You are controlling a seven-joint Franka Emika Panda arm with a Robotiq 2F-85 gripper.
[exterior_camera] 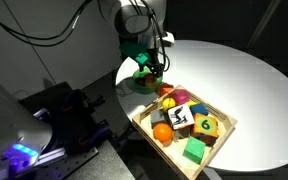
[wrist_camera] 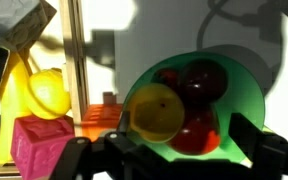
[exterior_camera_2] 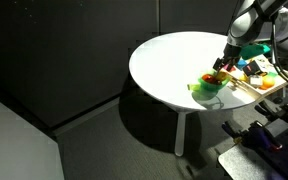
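Observation:
My gripper is open above the green bowl [wrist_camera: 249,95], its dark fingers [wrist_camera: 252,140] spread wide on either side of the lower part of the view. A yellow-orange round fruit [wrist_camera: 156,112] lies in the bowl, beside a red fruit [wrist_camera: 197,132] and a dark red one [wrist_camera: 203,80]. Nothing is visibly clasped between the fingers. In exterior view 1 the bowl [exterior_camera: 140,86] stands on the white table under the arm, which partly hides it. Exterior view 2 shows the bowl [exterior_camera_2: 210,86] near the table edge.
Beside the bowl stands a wooden tray [exterior_camera: 216,152] of several items, among them an orange ball [exterior_camera: 162,132], a white cube [exterior_camera: 180,117] and a green block [exterior_camera: 194,150]. A red-orange block [wrist_camera: 102,118] lies between bowl and tray. The table's far right is clear.

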